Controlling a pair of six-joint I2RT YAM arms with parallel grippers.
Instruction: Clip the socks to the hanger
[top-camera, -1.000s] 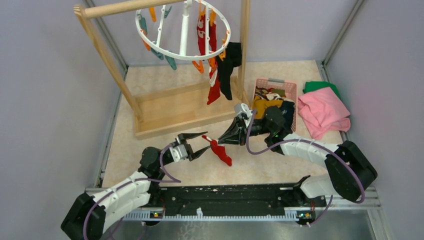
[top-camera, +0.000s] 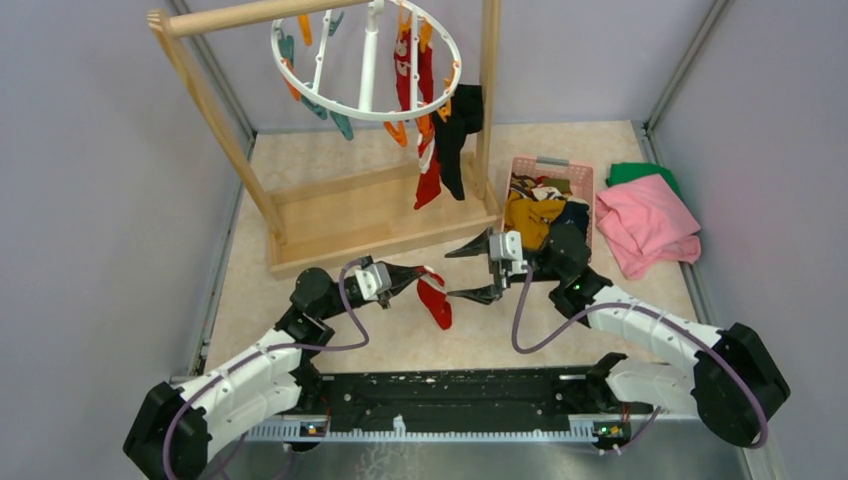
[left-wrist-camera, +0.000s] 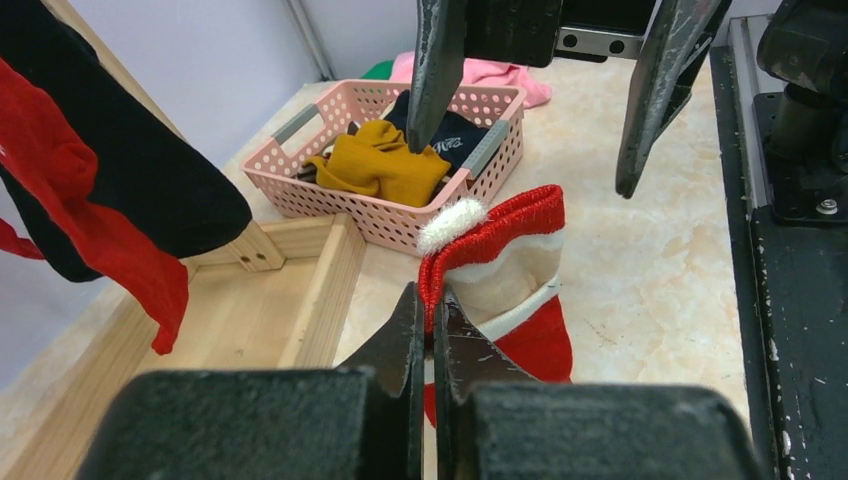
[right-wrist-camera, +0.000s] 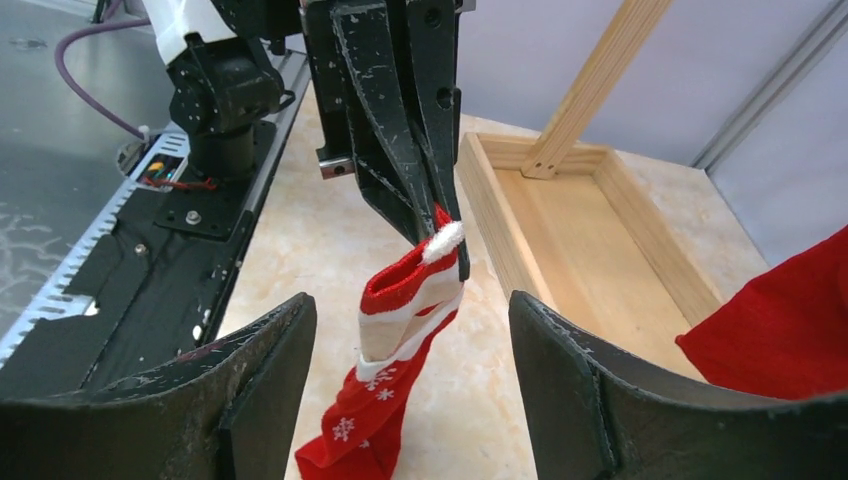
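Observation:
A red sock with white bands (top-camera: 434, 301) hangs in the air over the middle of the table, its cuff pinched by my left gripper (top-camera: 421, 270). In the left wrist view the shut fingers grip one edge of the cuff (left-wrist-camera: 500, 232), beside a white tuft. To the right of the sock, my right gripper (top-camera: 462, 273) is spread wide with nothing between its fingers; the sock (right-wrist-camera: 400, 330) hangs beyond them in the right wrist view. On the white round hanger (top-camera: 366, 112), red socks (top-camera: 427, 180) and a black sock (top-camera: 452, 150) hang at the right side.
Teal clips (top-camera: 343, 124) and orange clips (top-camera: 396, 132) dangle from the hanger ring. A wooden frame (top-camera: 375, 247) stands behind my arms. The pink basket (top-camera: 553, 170) of clothes is at the right, near folded pink cloth (top-camera: 645, 225) and green cloth (top-camera: 640, 170).
The left gripper went from open to shut on the sock's cuff. My right gripper, earlier shut on the sock, has opened and backed off to the right.

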